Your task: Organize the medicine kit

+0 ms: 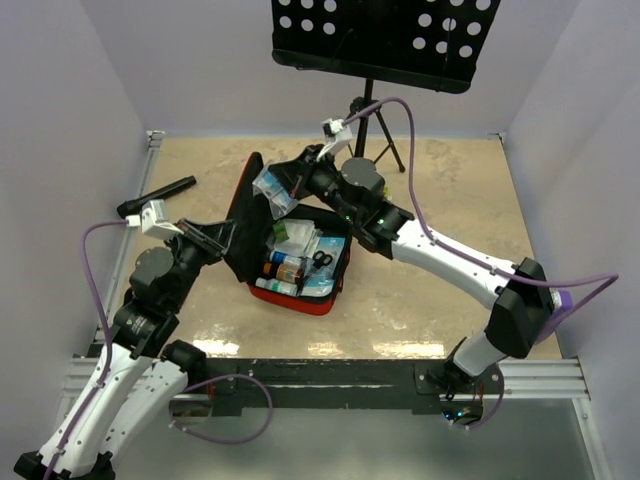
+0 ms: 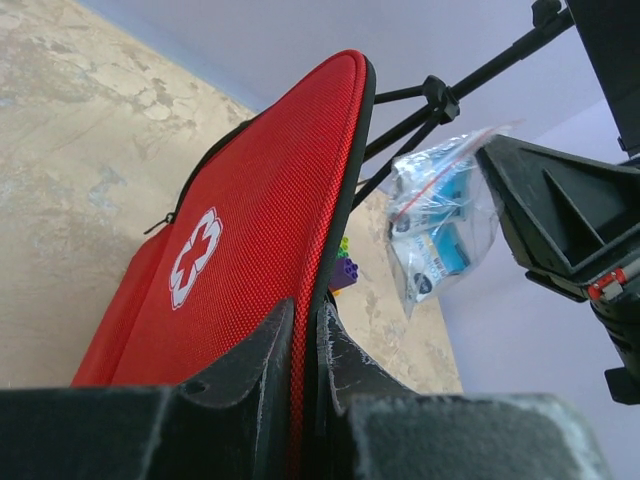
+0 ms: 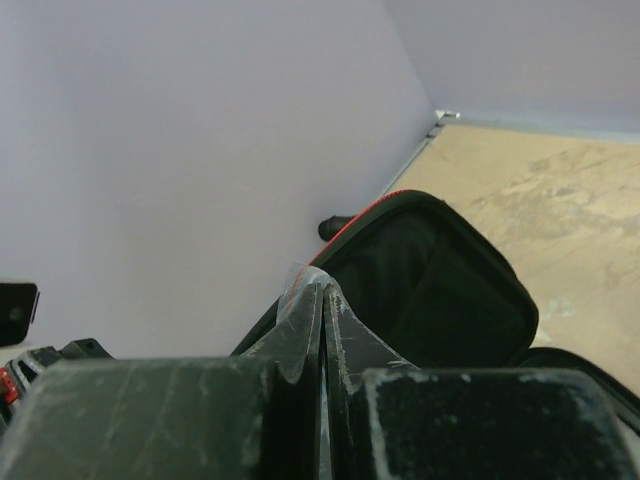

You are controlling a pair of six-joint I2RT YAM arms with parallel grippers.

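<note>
The red medicine kit [image 1: 318, 307] lies unzipped on the table, its black-lined lid [image 1: 246, 205] standing up at the left. My left gripper is shut on the edge of that lid, whose red outside [image 2: 250, 210] bears a white cross emblem. A clear zip bag [image 2: 440, 215] with blue-and-white packets hangs from my right gripper [image 1: 281, 176], shut on its thin plastic above the kit's back left. Inside the case are bottles [image 1: 285, 272], scissors [image 1: 321, 259], a green item [image 1: 280, 231] and blue-white packets [image 1: 318, 283]. The right wrist view shows only a sliver of the bag [image 3: 292, 288] behind the fingers.
A black cylindrical object [image 1: 160, 196] lies at the table's back left. A music stand [image 1: 372, 84] rises from the back of the table. Small coloured blocks [image 2: 344, 270] sit beyond the kit, and the right side of the table [image 1: 450, 300] is largely clear.
</note>
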